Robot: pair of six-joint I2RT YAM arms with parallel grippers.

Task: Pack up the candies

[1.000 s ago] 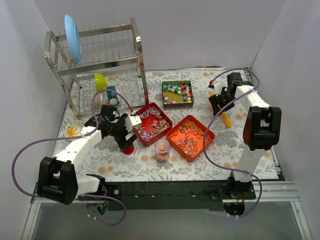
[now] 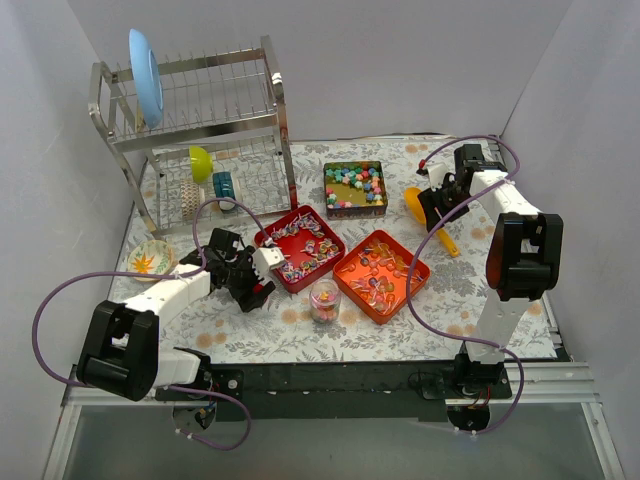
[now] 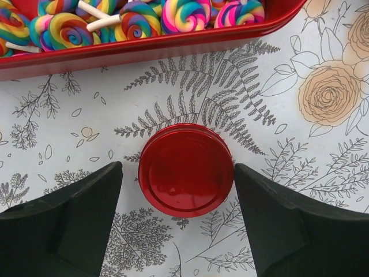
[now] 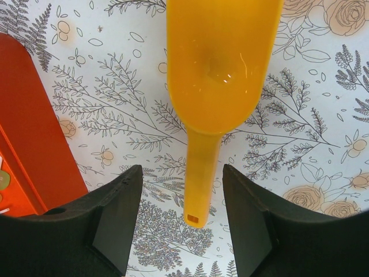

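A red lid (image 3: 185,170) lies on the table, between the fingers of my part-open left gripper (image 2: 255,292), low over it in the left wrist view. A glass jar (image 2: 325,301) holding candies stands right of it. Lollipops fill a red tray (image 2: 322,271); wrapped candies lie in an orange tray (image 2: 416,288). My right gripper (image 2: 437,210) stands open above a yellow scoop (image 4: 219,69), nothing between its fingers, the handle lying below them.
A box (image 2: 355,208) of colourful candies stands at the back. A metal rack (image 2: 200,130) with dishes and a plate (image 2: 140,268) occupy the left. The front right table is fairly clear.
My left gripper has come down onto the red lid from a higher position. The right arm hardly moves; slightly more of the scoop shows from above.
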